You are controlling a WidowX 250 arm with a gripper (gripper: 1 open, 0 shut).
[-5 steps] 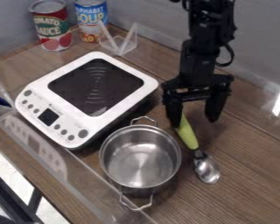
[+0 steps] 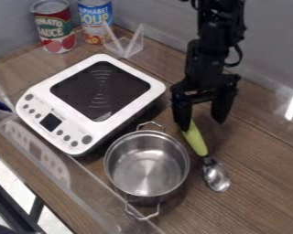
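Note:
The black gripper [image 2: 200, 111] hangs over the counter right of the hotplate, its two fingers apart and pointing down, one of them by the upper end of a spoon's yellow-green handle [image 2: 193, 137]. The spoon's metal bowl [image 2: 215, 176] lies toward the front. I cannot tell whether anything is between the fingers. A steel pot [image 2: 146, 164] with two handles stands left of the spoon.
A white hotplate [image 2: 56, 111] with a dark top fills the left middle. A tomato sauce can [image 2: 54, 31] and an alphabet soup can [image 2: 95, 20] stand at the back left. The wooden counter [image 2: 259, 174] is clear at right.
The gripper and arm have shifted very slightly over the last second, staying above the spoon's handle. The spoon, pot and hotplate look unmoved.

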